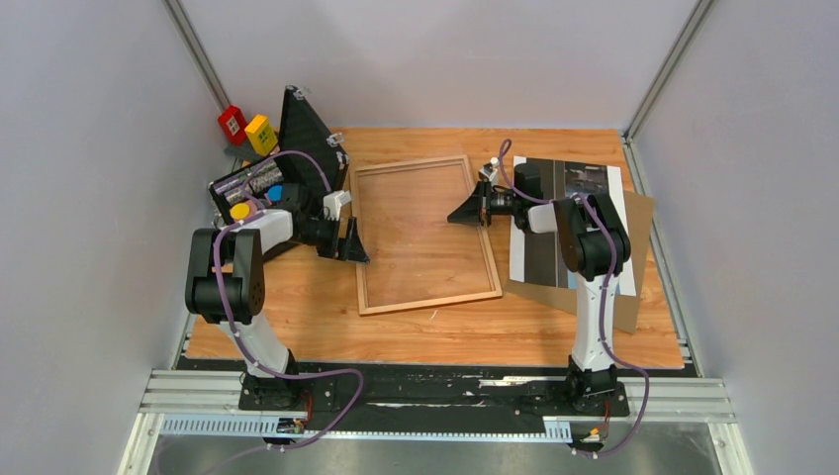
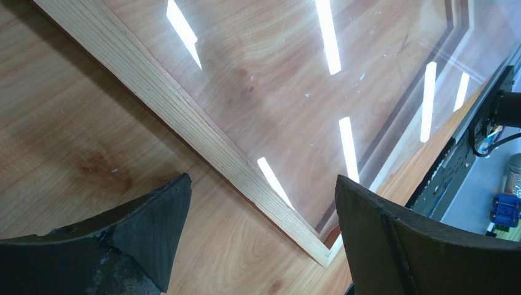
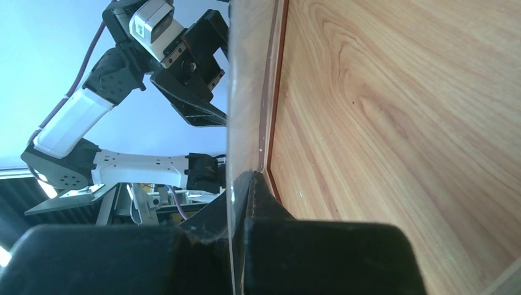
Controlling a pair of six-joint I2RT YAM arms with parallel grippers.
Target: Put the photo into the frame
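The wooden frame (image 1: 428, 303) lies mid-table. A clear sheet shows over it in both wrist views. My left gripper (image 1: 352, 240) is open by the frame's left side; in the left wrist view the frame's corner lies between and beyond its fingers. My right gripper (image 1: 465, 210) is shut at the frame's right side, with the clear sheet's edge (image 3: 239, 92) running upright at its fingertips; whether it is gripped is hard to tell. The photo (image 1: 542, 247) lies right of the frame, on a brown board (image 1: 631, 307), partly under my right arm.
At the back left are a black case (image 1: 307, 134), a red block (image 1: 232, 124) and a yellow block (image 1: 260, 136). Bare table (image 1: 435, 336) runs along the front, below the frame.
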